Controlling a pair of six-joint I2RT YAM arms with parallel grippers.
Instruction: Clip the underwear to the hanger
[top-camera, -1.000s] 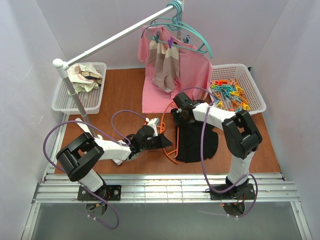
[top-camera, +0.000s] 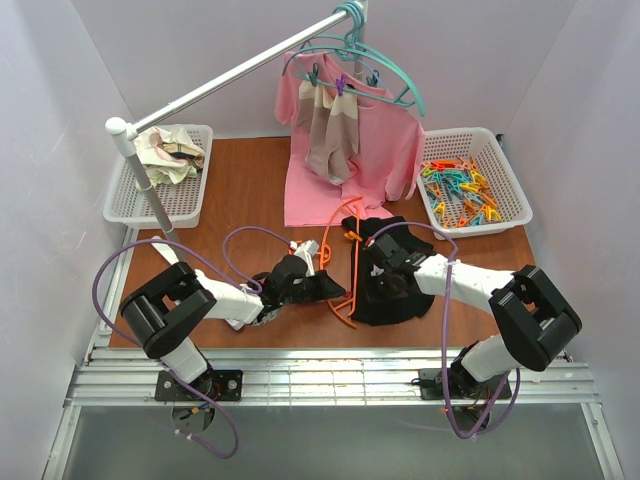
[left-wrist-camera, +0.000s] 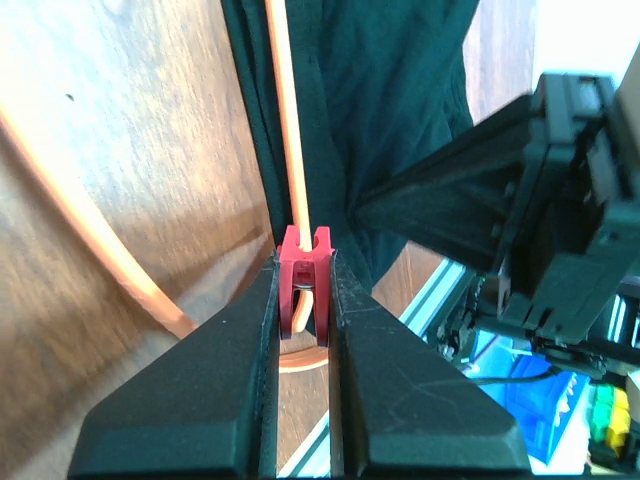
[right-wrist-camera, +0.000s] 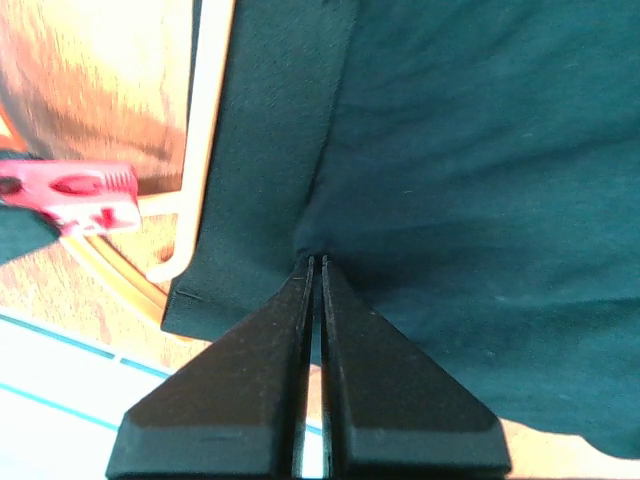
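Note:
The black underwear (top-camera: 395, 310) lies on the brown table, under part of an orange hanger (top-camera: 352, 225). In the left wrist view my left gripper is shut on a red clip by the hanger's straight bar (left-wrist-camera: 285, 110), beside the cloth's edge. My right gripper is shut, pointing down onto the dark fabric (right-wrist-camera: 450, 170), just right of the bar (right-wrist-camera: 205, 90); nothing shows between its fingers. An orange clip (top-camera: 352, 236) sits near the top end of the bar.
A basket of coloured clips (top-camera: 505, 175) stands at the right rear, a basket of cloths (top-camera: 120, 195) at the left rear. A rack (top-camera: 240, 72) holds teal hangers with pink clothing. Bare table (top-camera: 240, 160) shows between the left basket and pink cloth.
The right arm has swung toward the front of the table, moving from the underwear's back end down onto its middle. The left arm has stayed put.

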